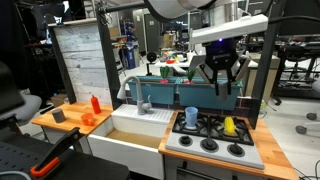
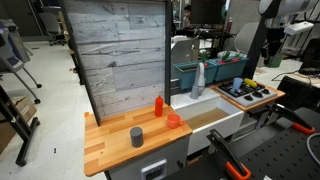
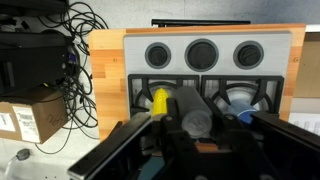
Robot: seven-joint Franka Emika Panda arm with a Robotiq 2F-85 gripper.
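Note:
High over the stove (image 1: pixel 211 149), my gripper (image 1: pixel 221 88) points downward. In the wrist view its dark fingers close around a grey, round-ended thing (image 3: pixel 197 123), seen end-on; its full shape is hidden, and exterior view 1 does not show it clearly. Below, a yellow object (image 3: pixel 160 101) rests on one burner and a blue cup (image 3: pixel 243 117) on the other. From exterior view 1 the blue cup (image 1: pixel 191 116) stands at the left and the yellow object (image 1: pixel 230 126) at the right, both clear of the gripper.
Behind the stove runs a teal shelf (image 1: pixel 161 93) holding small items. Left of it are a faucet (image 1: pixel 143 92) and a sink basin (image 1: pixel 138 142). A red bottle (image 2: pixel 159 106), an orange bowl (image 2: pixel 175 121) and a grey cup (image 2: pixel 136 134) stand on the far-left wooden counter (image 2: pixel 110 133).

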